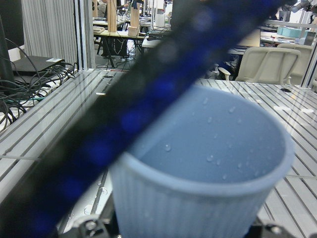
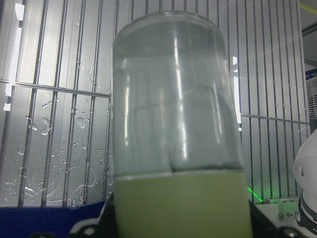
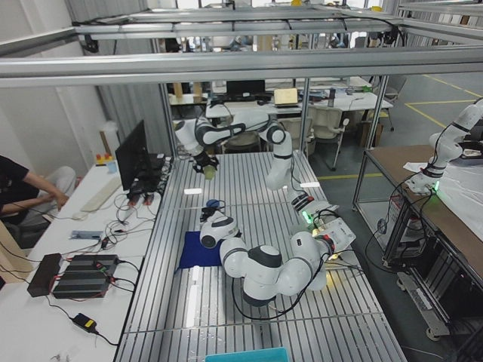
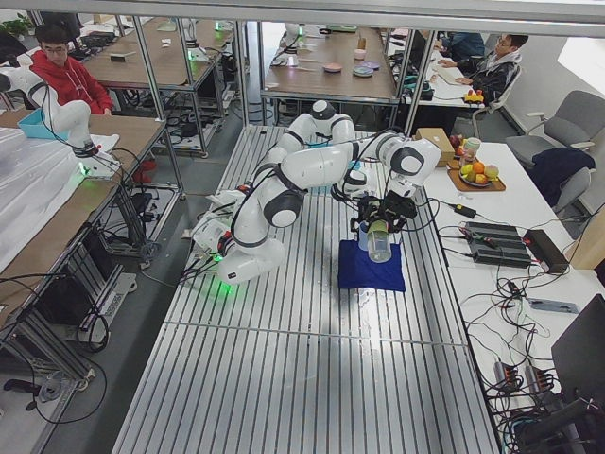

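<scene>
A light-blue ribbed cup (image 1: pixel 203 193) with droplets inside fills the left wrist view, behind a blurred dark diagonal band; my left gripper (image 3: pixel 208 213) is shut on it at its base. My right gripper (image 4: pixel 378 219) is shut on a clear cylindrical container with a pale-green band (image 2: pixel 181 203), held out above the table in the camera left view, beyond the cup. In the right wrist view the container spans the middle, with what looks like clear liquid or glass only; its contents are unclear.
A blue cloth (image 3: pixel 198 253) lies on the slatted metal table (image 3: pixel 173 302), with water drops nearby. A turquoise tray (image 3: pixel 245 356) sits at the near edge. Monitor, cables and black boxes line the white side desk (image 3: pixel 53 324).
</scene>
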